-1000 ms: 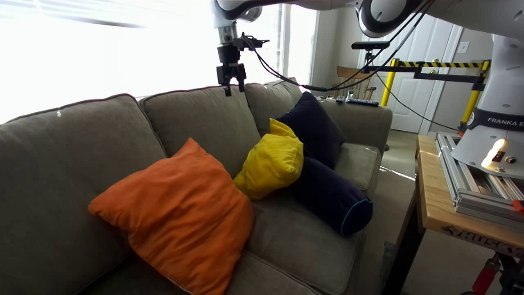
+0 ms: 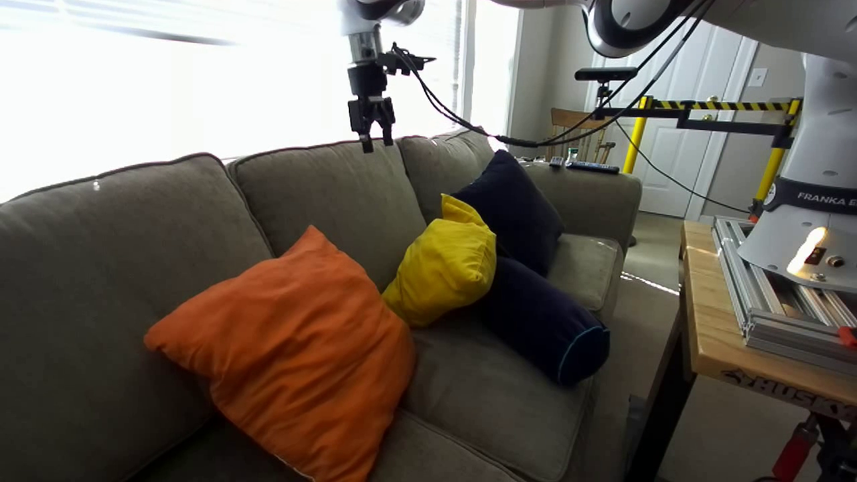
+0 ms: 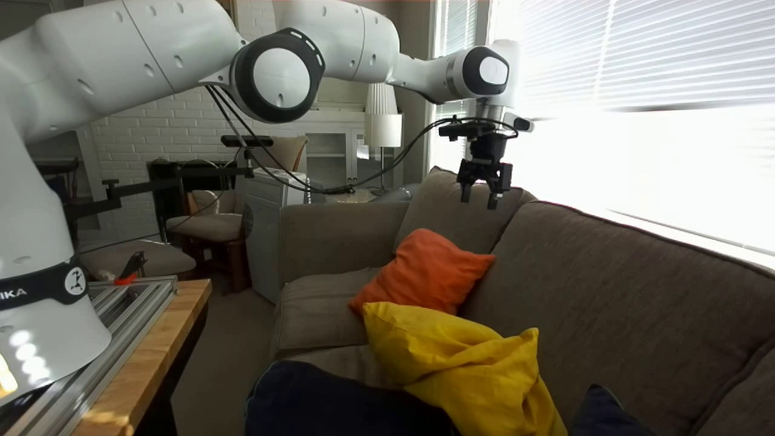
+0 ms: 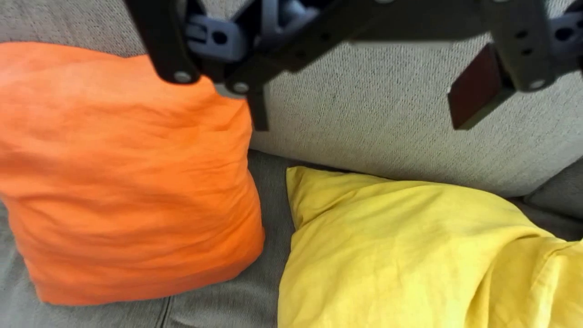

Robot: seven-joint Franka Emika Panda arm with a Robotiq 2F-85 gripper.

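My gripper [image 2: 377,143] is open and empty, high above the sofa's backrest cushions [image 2: 321,185]. In the wrist view its fingers [image 4: 474,90] stand wide apart with only grey upholstery behind them. An orange pillow [image 4: 136,175] leans on the sofa to the left in that view. To its right lies a yellow pillow [image 4: 404,240], creased and folded over at one side. Both pillows are clear of the gripper. A dark navy bolster [image 2: 542,321] lies on the seat against the yellow pillow, and a navy square pillow [image 2: 514,205] leans behind it.
A wooden workbench [image 2: 695,329] carrying the arm's base stands opposite the sofa. Black cables [image 3: 334,190] hang in a loop from the arm. Bright window blinds [image 3: 654,65] rise behind the backrest. Bare seat [image 2: 498,393] shows in front of the yellow pillow.
The gripper has shifted slightly left and a little upward in exterior view 1. The pillows have stayed where they were.
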